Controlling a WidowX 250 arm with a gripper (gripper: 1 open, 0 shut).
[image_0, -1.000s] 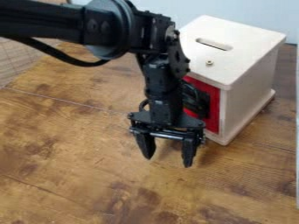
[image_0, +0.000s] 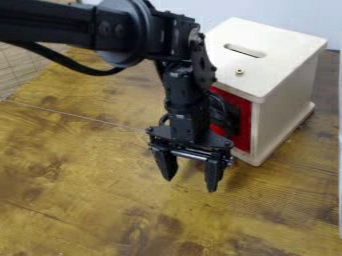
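My gripper (image_0: 190, 171) hangs low over the wooden table, its two black fingers pointing down and apart, with nothing between them. It is in front of a cream wooden box (image_0: 281, 105) that has a slot and a small knob on top. The box's red front (image_0: 235, 105) is partly hidden behind my arm, with a dark part set in it.
The wooden table (image_0: 107, 200) is bare to the left and in front. A light woven surface (image_0: 27, 70) lies at the far left, and a pale wall stands behind the box.
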